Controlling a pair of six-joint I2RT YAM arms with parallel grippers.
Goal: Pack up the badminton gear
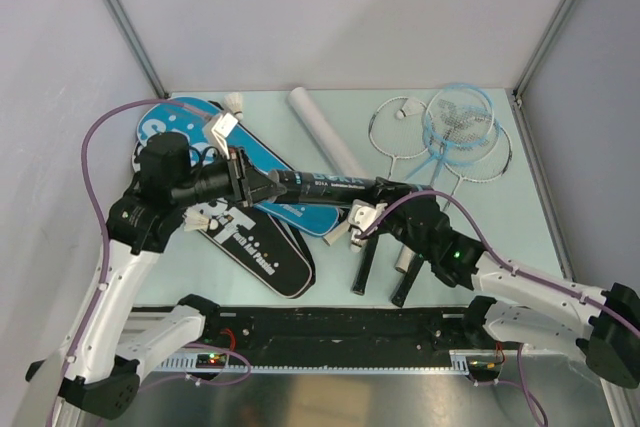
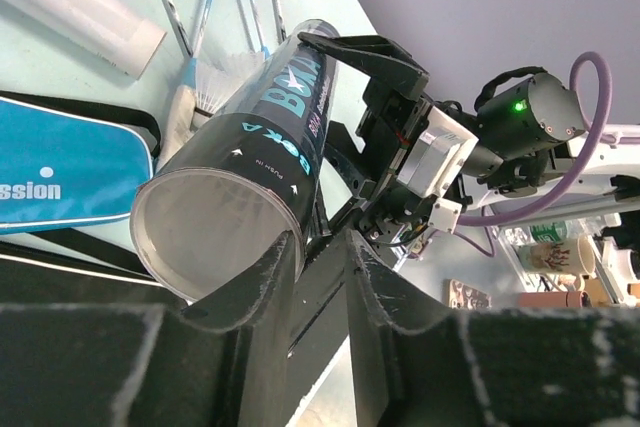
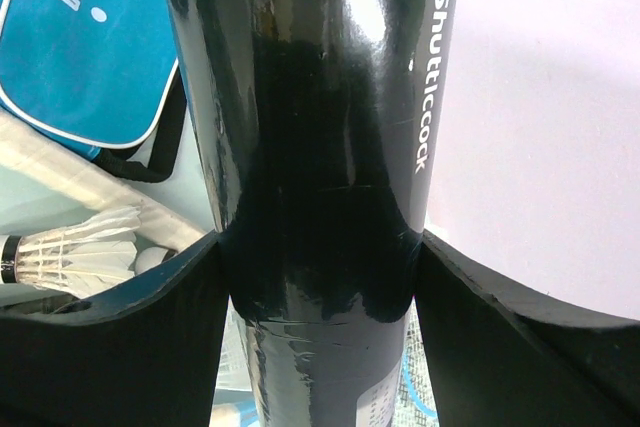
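Observation:
A black shuttlecock tube (image 1: 325, 188) is held level above the table. My right gripper (image 1: 385, 192) is shut on it near its right end; in the right wrist view both fingers (image 3: 170, 322) press against the tube's (image 3: 320, 147) glossy sides. In the left wrist view the tube (image 2: 225, 132) shows an open, uncapped mouth and looks empty near it. My left gripper is partly open at this mouth, one finger (image 2: 265, 272) overlapping the rim's right edge and the other standing outside it. Whether that finger touches the rim, I cannot tell.
A blue racket bag (image 1: 240, 147) and a black one (image 1: 265, 252) lie at left. Rackets (image 1: 460, 127) lie at right, their black handles towards the front. A white tube (image 1: 320, 127) lies between, with shuttlecocks (image 1: 234, 104) around. The table's right side (image 1: 500, 237) has rackets on it.

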